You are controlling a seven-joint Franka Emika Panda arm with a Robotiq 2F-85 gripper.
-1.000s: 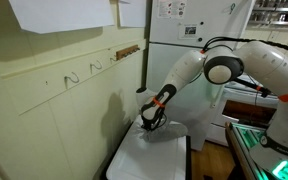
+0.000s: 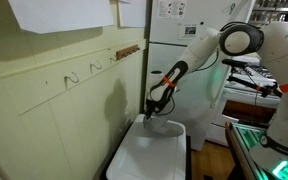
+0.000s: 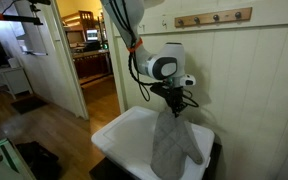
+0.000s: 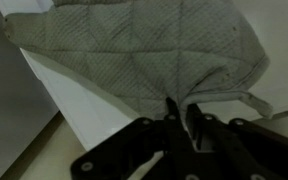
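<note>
A grey quilted cloth (image 3: pixel 174 145), probably an oven mitt or pot holder, hangs from my gripper (image 3: pixel 175 108) over the white table. My gripper is shut on the cloth's gathered edge, with the quilted fabric (image 4: pixel 144 45) spreading out beyond the fingers in the wrist view. A loop of trim (image 4: pixel 246 98) sticks out at one side. In exterior view 1 the cloth (image 2: pixel 162 127) shows at the far end of the table, below the gripper (image 2: pixel 151 113). Its lower end lies on the tabletop.
The white tabletop (image 2: pixel 139 160) is otherwise bare. Hooks (image 2: pixel 96 66) line the wall beside it, and a wooden peg rack (image 3: pixel 214 17) is mounted higher up. A white fridge (image 2: pixel 174 60) stands behind the arm.
The gripper and arm have risen and shifted somewhat right in exterior view 1. The cloth, low on the table before, is now lifted and stretched downward from the fingers.
</note>
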